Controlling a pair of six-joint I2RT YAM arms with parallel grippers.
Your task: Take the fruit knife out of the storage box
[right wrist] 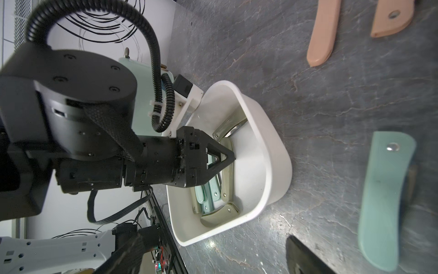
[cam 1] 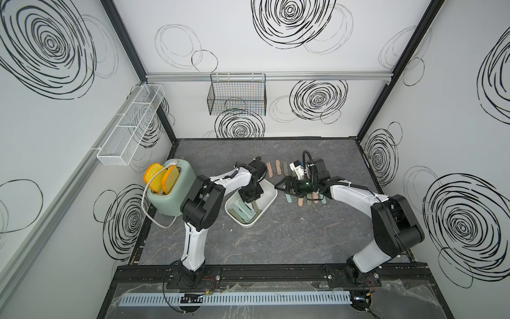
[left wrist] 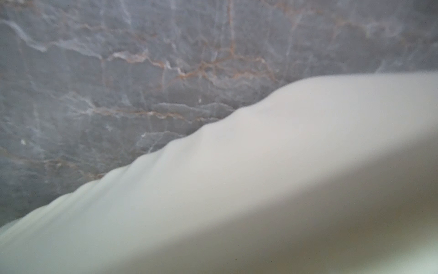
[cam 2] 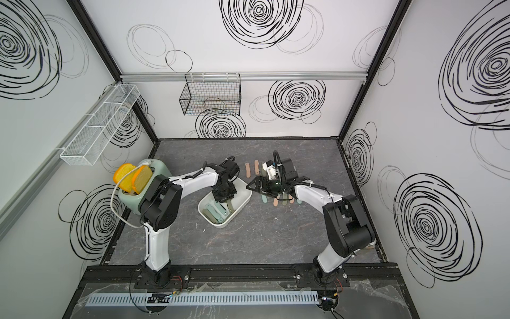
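Note:
The white storage box point(right wrist: 279, 178) stands on the table and holds several folded fruit knives, among them an olive one point(right wrist: 227, 180) and a pale green one point(right wrist: 214, 188). My left gripper reaches down into the box, its tips near the olive knife; whether they touch it or how far apart they are is hidden. Only the box's wall point(left wrist: 255, 169) and the table fill the left wrist view. To the right of the box, my right gripper has its fingers wide apart with nothing between them.
Rows of knives lie on the table to the right, including a pale green knife point(right wrist: 385, 196) and a pink knife point(right wrist: 324, 32) beneath or near my right arm. A pale green toaster point(cam 1: 186, 183) with yellow slices of bread in its slots stands at the left. The front of the table is clear.

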